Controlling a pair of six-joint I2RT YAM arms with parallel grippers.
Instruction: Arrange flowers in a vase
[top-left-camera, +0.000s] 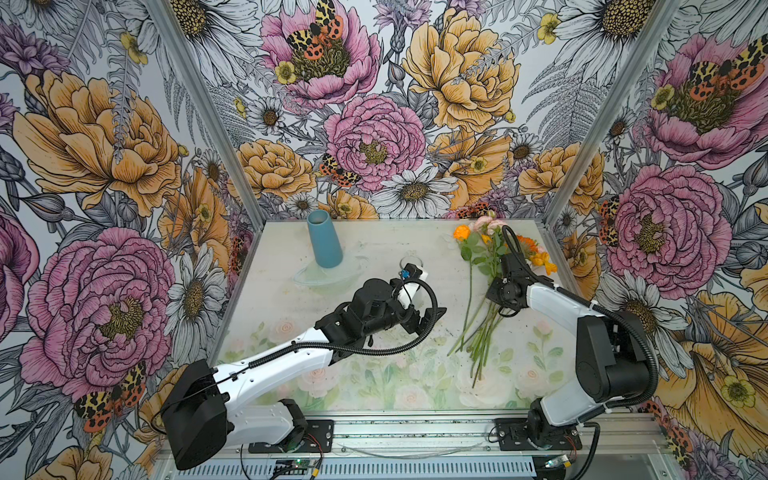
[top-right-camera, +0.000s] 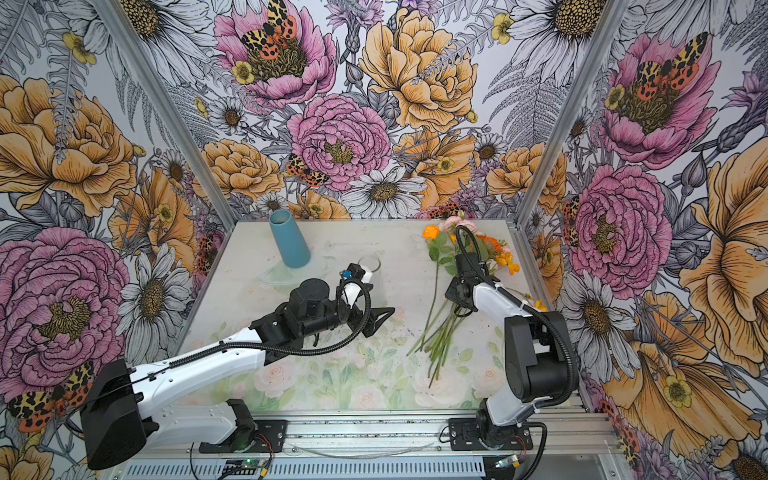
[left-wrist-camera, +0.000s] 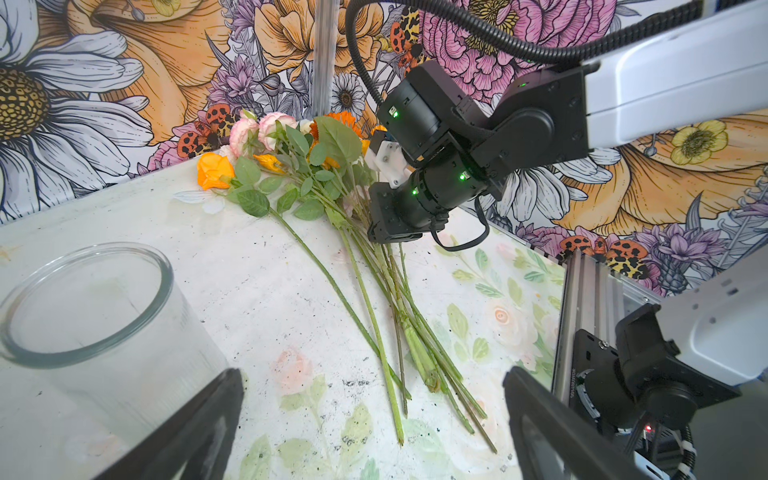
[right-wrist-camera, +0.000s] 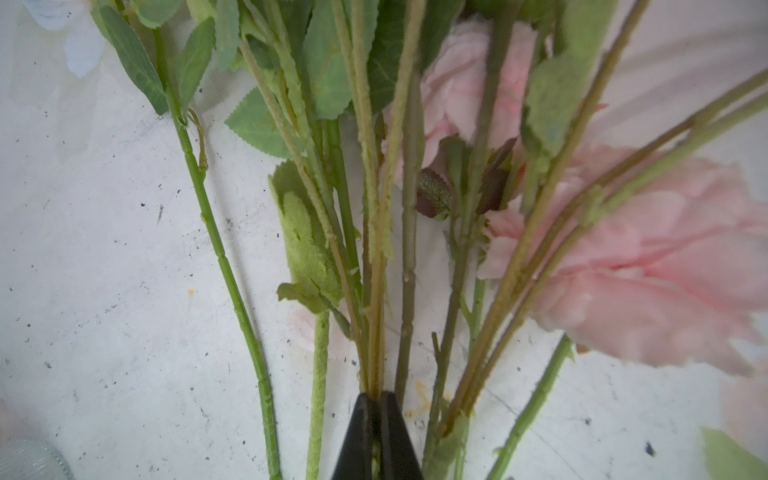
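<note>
Several flowers with pink, orange and yellow heads (top-left-camera: 461, 233) lie bunched at the table's right, stems (top-left-camera: 480, 352) toward the front. My right gripper is over the bunch, its black fingertips shut at the upper stems, with thin brown stems (right-wrist-camera: 376, 336) running down between them. From above, its fingertips are hidden by the arm. My left gripper (top-left-camera: 428, 320) stands open over mid-table, left of the stems, nothing between its fingers. Behind it is a clear glass vase (left-wrist-camera: 172, 344), upright and empty, mostly hidden from above. A blue vase (top-left-camera: 326, 242) stands at the back left.
A pale, clear flat shape (top-left-camera: 308, 277) lies at the foot of the blue vase; I cannot tell what it is. Bare table (top-left-camera: 272, 308) shows at the left and between the vases. Walls close in the back and sides.
</note>
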